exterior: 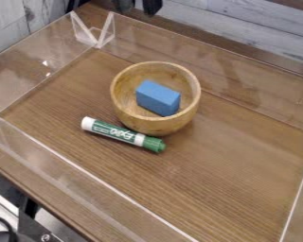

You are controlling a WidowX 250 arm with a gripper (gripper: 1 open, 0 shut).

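A wooden bowl [122, 91] sits near the middle of the table with a blue block [158, 98] inside it. A white and green marker [122, 134] lies below and left of the bowl, apart from it. Of my gripper, only dark tips [137, 6] show at the top edge, above and behind the bowl; whether they are open or shut is unclear.
The wooden table [230, 170] is bare to the right and front. Clear plastic panels [26, 66] line the left side. A pale ledge [242, 28] runs along the back.
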